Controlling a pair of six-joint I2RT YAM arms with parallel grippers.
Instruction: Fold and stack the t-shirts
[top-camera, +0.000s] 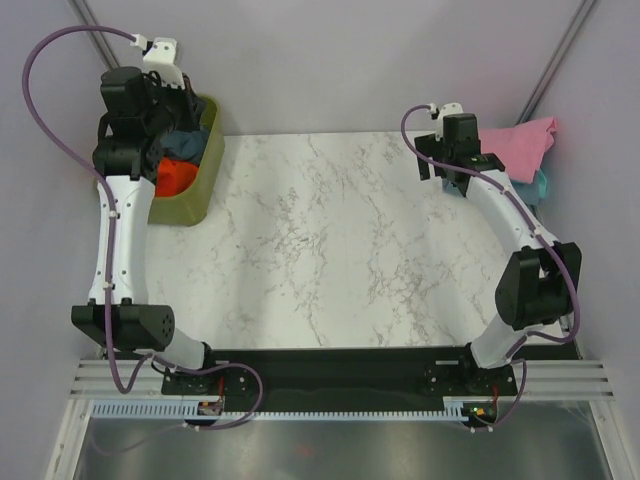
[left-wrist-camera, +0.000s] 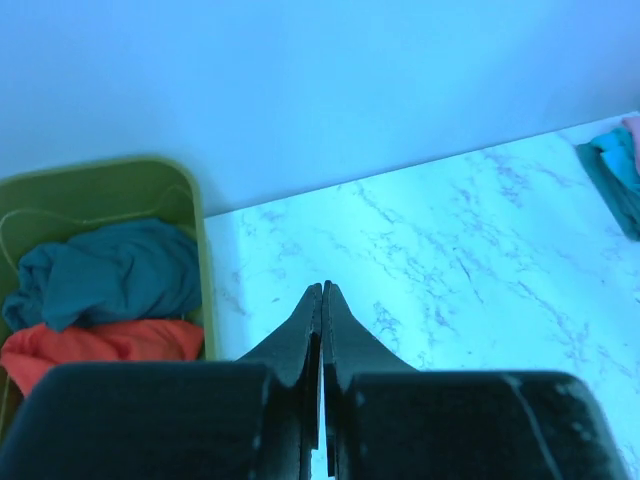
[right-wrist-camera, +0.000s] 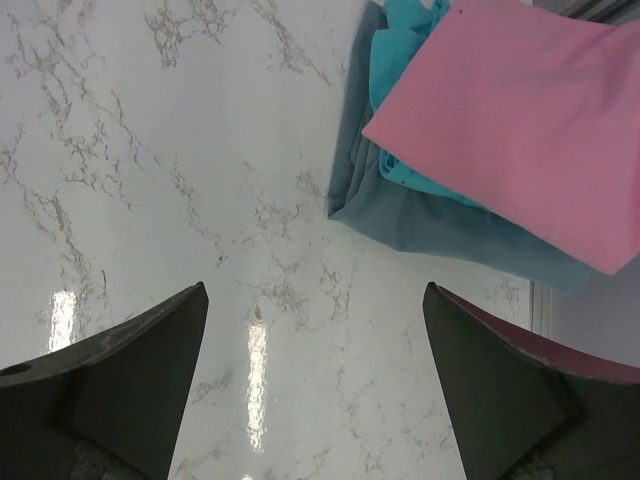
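The green bin (top-camera: 206, 185) at the back left holds a dark teal shirt (left-wrist-camera: 110, 270) and a red shirt (left-wrist-camera: 120, 345). My left gripper is raised over the bin, shut, with nothing showing between its fingers. At the back right lies a stack of folded shirts: pink on top (right-wrist-camera: 515, 120), turquoise (right-wrist-camera: 400, 60) and grey-blue (right-wrist-camera: 440, 225) beneath. My right gripper stands open beside the stack, over bare table, holding nothing.
The marble table (top-camera: 330, 240) is clear through the middle and front. Walls (top-camera: 330, 60) border the back and both sides; the table's dark front edge runs along the bottom.
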